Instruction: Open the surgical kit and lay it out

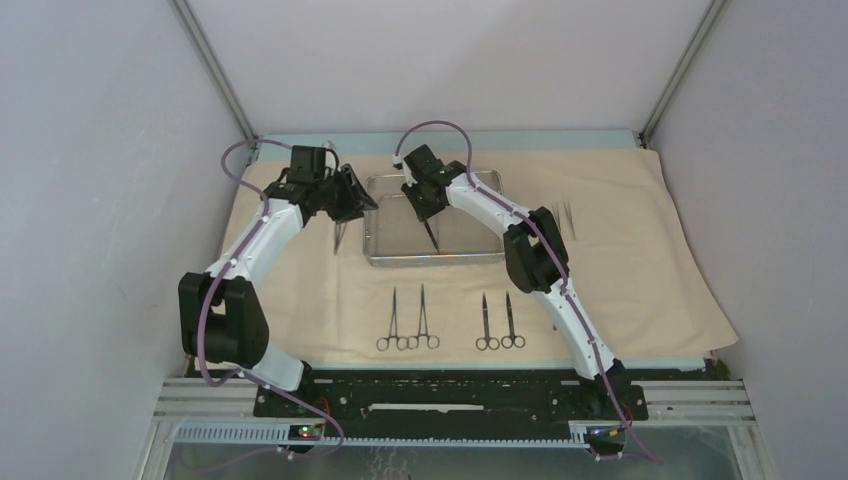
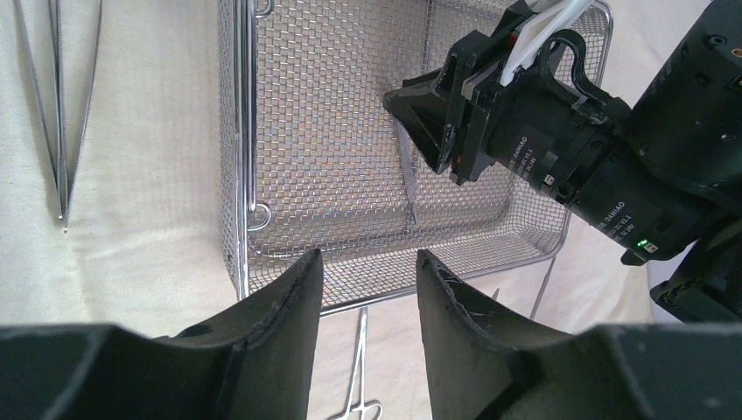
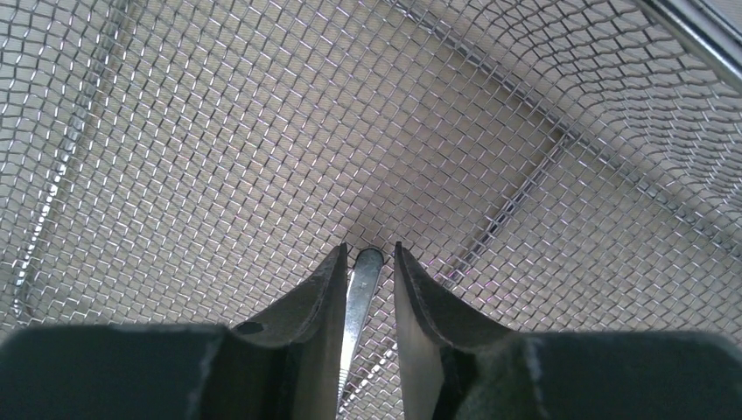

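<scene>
The wire mesh tray [image 1: 400, 259] stands open on the beige cloth. Inside it lies one thin metal instrument, a scalpel-handle-like piece [image 3: 357, 302] with a rounded end. My right gripper is over the tray with its fingers parted, the rounded end showing between the fingertips and a gap on both sides. The far end of the instrument [image 1: 432, 238] points toward the tray's front wall. My left gripper stands open by the tray's left wall, nothing between its fingers.
In front of the tray, two clamps [image 1: 422, 320] and two pairs of scissors [image 1: 486, 325] lie in a row. Tweezers [image 2: 61, 149] rest left of the tray, and slim instruments [image 1: 570, 222] to its right. The cloth at far right is bare.
</scene>
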